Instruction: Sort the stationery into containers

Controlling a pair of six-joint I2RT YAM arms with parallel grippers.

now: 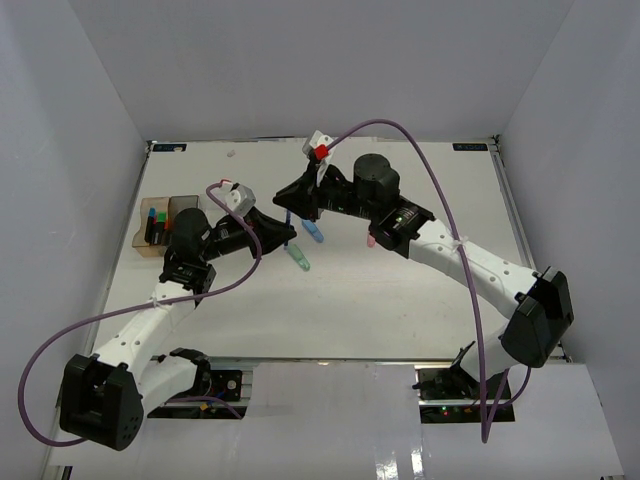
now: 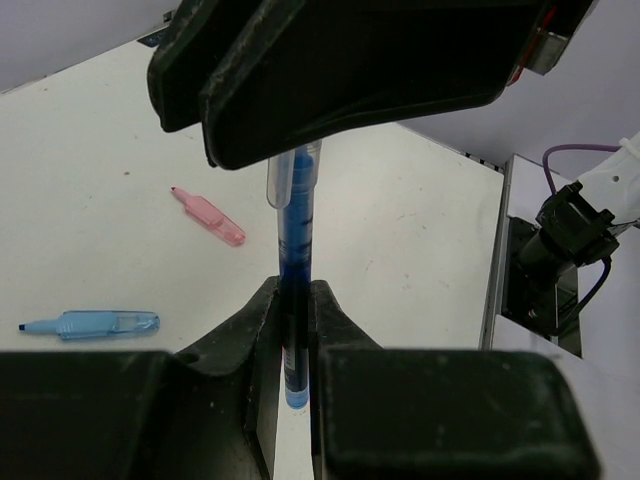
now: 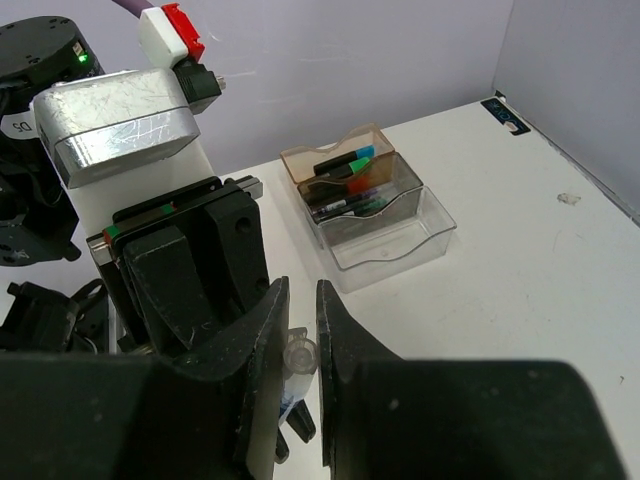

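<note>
A blue pen (image 2: 295,240) stands upright between my grippers. My left gripper (image 1: 286,234) is shut on its lower part; my right gripper (image 1: 291,200) sits above, shut on its upper end, seen at the top of the left wrist view. On the table lie a light blue highlighter (image 2: 105,323), a pink highlighter (image 2: 208,215) and a green highlighter (image 1: 297,257). At the left, a clear organizer (image 3: 395,255) and a tan compartment (image 1: 143,243) hold several pens and markers.
The table (image 1: 440,310) is bare at the front and right. Grey walls border it at the back and both sides.
</note>
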